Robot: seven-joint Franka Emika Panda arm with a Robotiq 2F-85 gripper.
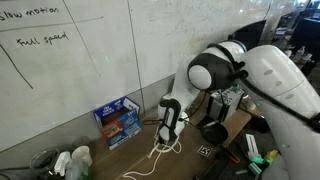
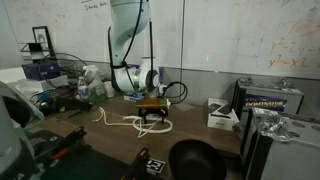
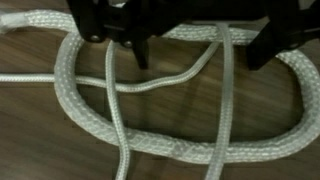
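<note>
White rope (image 3: 80, 105) lies on the dark wooden table, its thick strand forming a long oval loop in the wrist view. Thinner white strands cross that loop, two of them running down the picture. Over the loop's upper side, my gripper stands open, its black fingers (image 3: 265, 45) spread apart. Strands pass beneath and between the fingers, which do not grip them. In exterior view 2 the gripper (image 2: 152, 114) is low above the rope (image 2: 118, 122). How far the fingertips are from the tabletop cannot be told.
A black pan (image 2: 197, 160) sits at the front right in exterior view 2, beside a silver case (image 2: 275, 150). A white box (image 2: 222, 112) stands behind. In exterior view 1 a blue-and-red box (image 1: 119, 121) rests near the whiteboard wall. Bare table lies left of the rope.
</note>
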